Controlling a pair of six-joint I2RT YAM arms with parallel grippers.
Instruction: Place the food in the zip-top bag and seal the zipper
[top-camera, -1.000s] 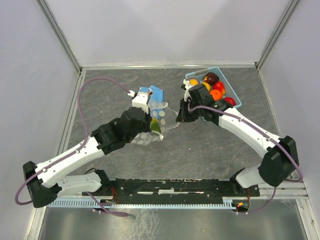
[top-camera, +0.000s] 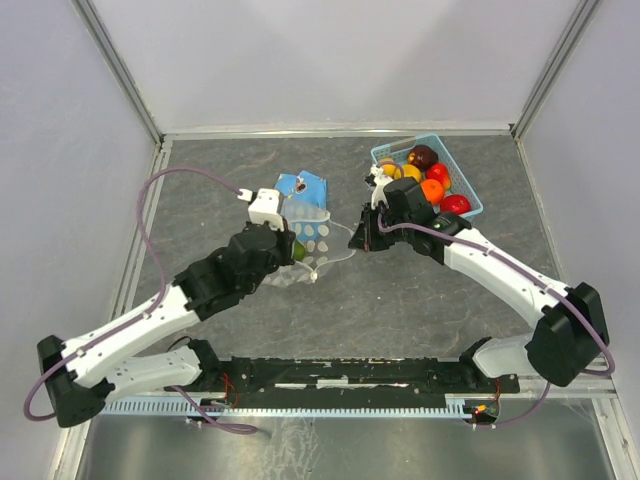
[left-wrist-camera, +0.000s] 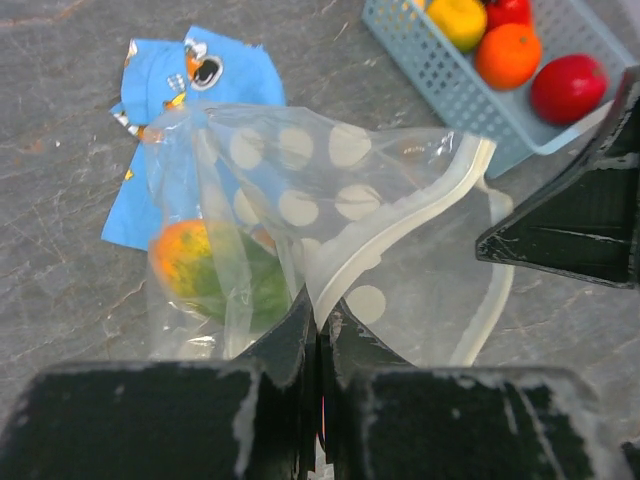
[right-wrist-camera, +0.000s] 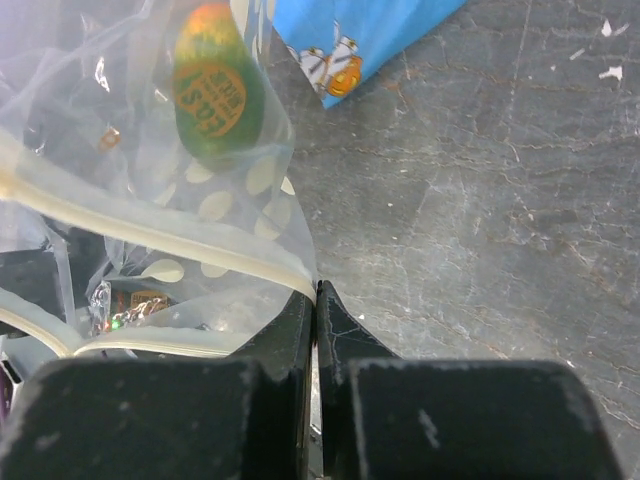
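Note:
A clear zip top bag (left-wrist-camera: 345, 190) with white dots stands with its mouth spread between my two grippers. Inside lies a green and orange mango (left-wrist-camera: 225, 272), its sticker facing the right wrist camera; the top view shows only a small green part of it (top-camera: 299, 250). At the bag's left side my left gripper (top-camera: 291, 261) is shut on the rim, and the pale zipper strip (left-wrist-camera: 400, 225) runs away from its fingertips. Opposite it, my right gripper (top-camera: 361, 248) is shut with the thin bag edge (right-wrist-camera: 285, 272) running in between its tips.
A light blue basket (top-camera: 468, 187) of several fruits stands at the back right, behind the right arm. Under and behind the bag lies a blue printed sheet (top-camera: 302, 187). The dark table (top-camera: 400, 310) is clear in front.
My left gripper has shifted slightly left, still at the rim. The mango appears farther left than a second ago, and the bag mouth has changed shape. The right arm barely moved.

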